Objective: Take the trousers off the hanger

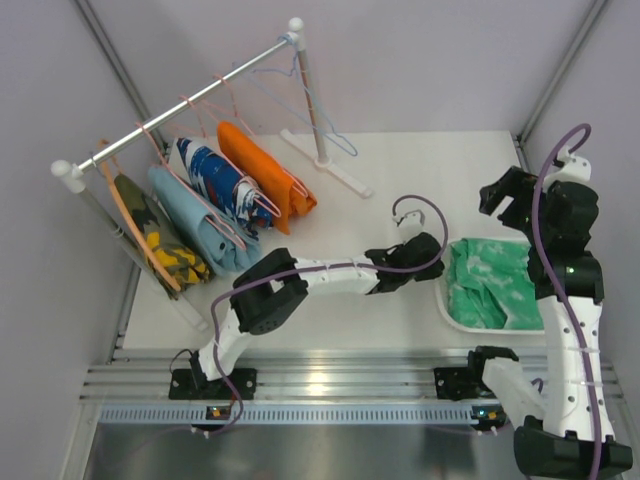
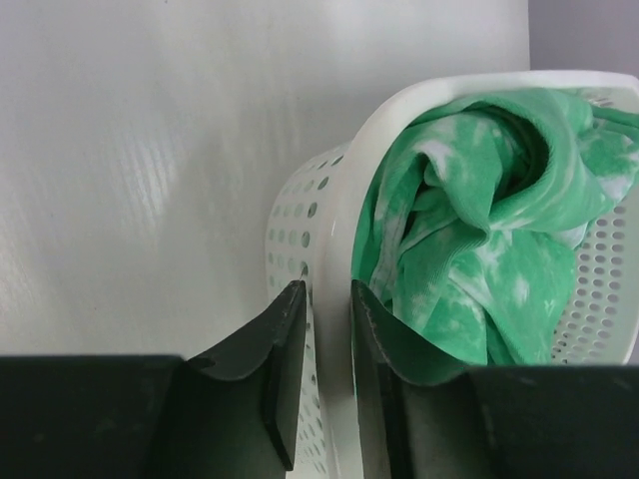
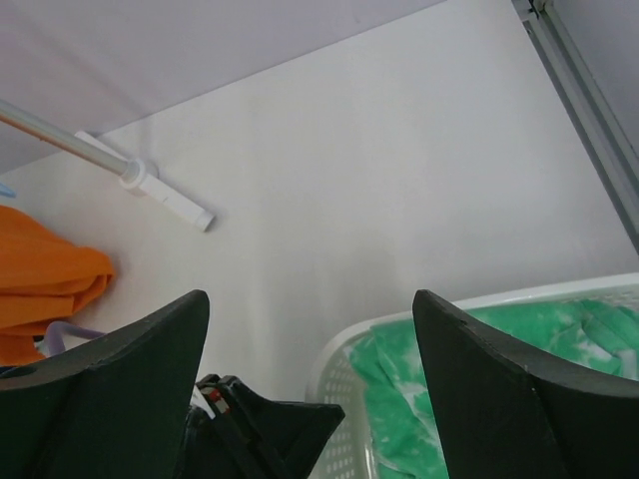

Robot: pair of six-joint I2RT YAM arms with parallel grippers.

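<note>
Folded orange trousers (image 1: 258, 165), patterned blue, light blue (image 1: 205, 230) and camouflage trousers hang on hangers from the rack (image 1: 185, 103) at the left. A white basket (image 1: 470, 325) at the right holds green fabric (image 2: 499, 289). My left gripper straddles the basket's rim, fingers close on either side; whether they grip it is unclear. My right gripper is open over the table behind the basket, nothing visibly between its fingers.
Empty blue hangers (image 1: 330, 135) hang at the rack's right end, whose foot (image 1: 350, 180) rests on the table. The table behind the basket (image 1: 450, 170) and in front of the trousers is clear.
</note>
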